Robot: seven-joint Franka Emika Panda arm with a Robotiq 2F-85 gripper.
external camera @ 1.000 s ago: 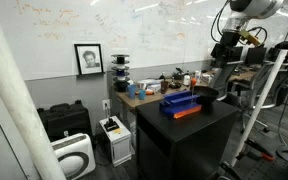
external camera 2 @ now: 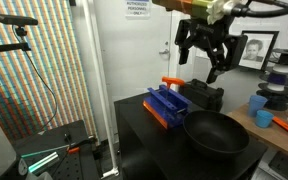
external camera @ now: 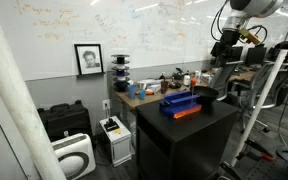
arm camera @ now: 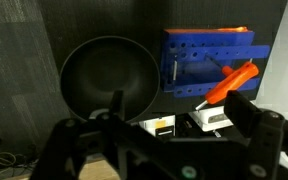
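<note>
High over the black table (external camera 2: 134, 131) hangs my gripper (external camera 2: 199, 66), its fingers apart and nothing seen between them. In the wrist view the gripper shows two dark fingers spread wide at the bottom. A round black pan (arm camera: 109, 75) lies below, left of centre there; in exterior view 2 the pan (external camera 2: 216, 133) sits at the table's right side. Beside it stands a blue rack (arm camera: 191, 78), also seen in exterior view 1 as a blue rack (external camera: 178, 103). An orange-handled item (arm camera: 232, 85) stands upright in the rack, touching neither finger.
An orange strip (external camera: 188, 111) runs along the rack's near side. Behind the table, a wooden side table (external camera: 139, 99) carries blue cups (external camera 2: 263, 118) and a stack of dark spools (external camera 2: 279, 80). A white post (external camera 2: 103, 80) rises by the black table. Bare tabletop lies left of the rack.
</note>
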